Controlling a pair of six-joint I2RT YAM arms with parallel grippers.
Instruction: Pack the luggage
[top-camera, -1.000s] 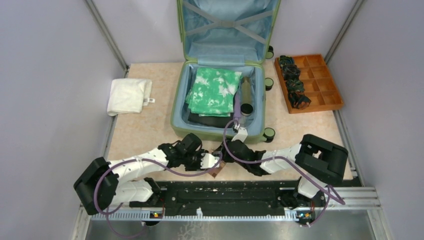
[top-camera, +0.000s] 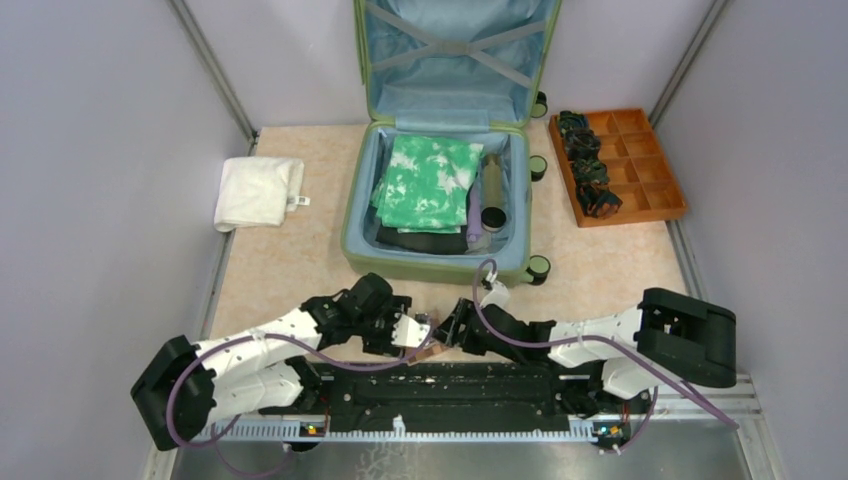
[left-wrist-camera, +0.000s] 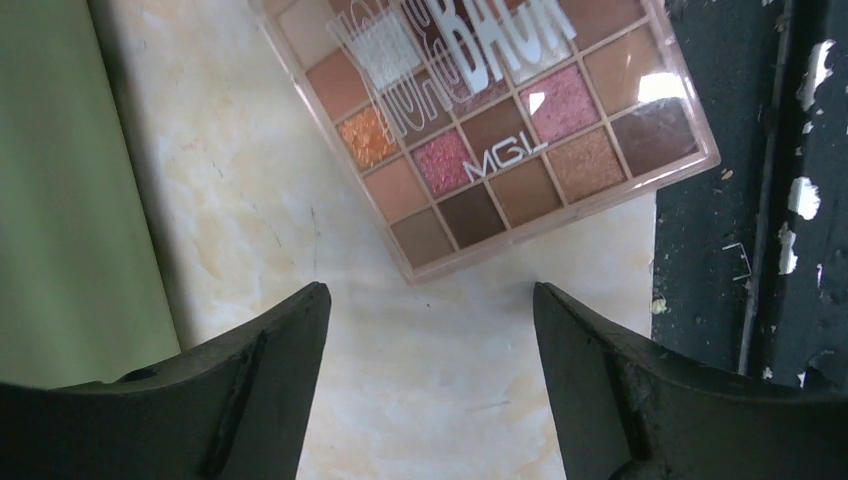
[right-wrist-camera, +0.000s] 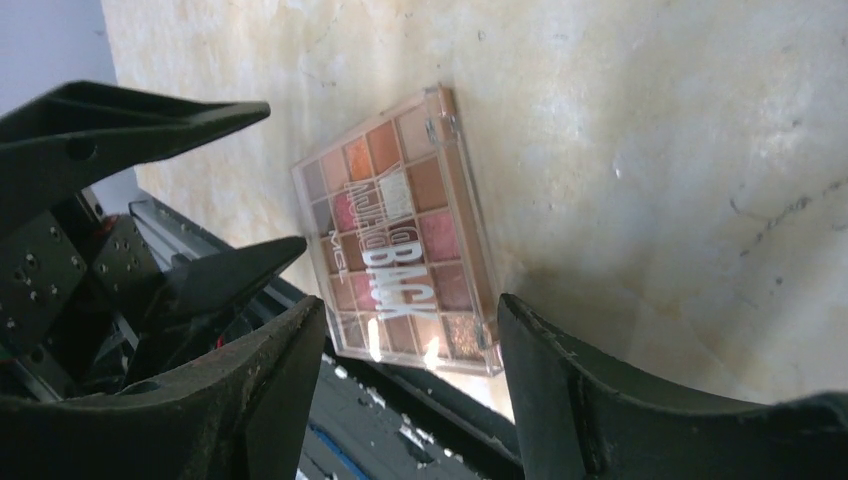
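An eyeshadow palette (left-wrist-camera: 490, 150) with a clear lid lies on the table at its front edge. My left gripper is open just short of the palette, nothing between its fingers. My right gripper is open at the palette's long side, one fingertip close to its edge; left-gripper fingers show beside it. The open green suitcase (top-camera: 358, 255) holds green tie-dye fabric (top-camera: 428, 180), a dark folded item, an olive bottle (top-camera: 492, 185) and a purple item (top-camera: 474, 215).
A folded white towel (top-camera: 254, 192) lies at the left. A wooden organizer (top-camera: 650, 170) with sunglasses stands at the back right. Bare table is free on both sides below these.
My right arm has moved right and toward the front edge. The left arm has shifted slightly down and left. The suitcase's contents are unchanged.
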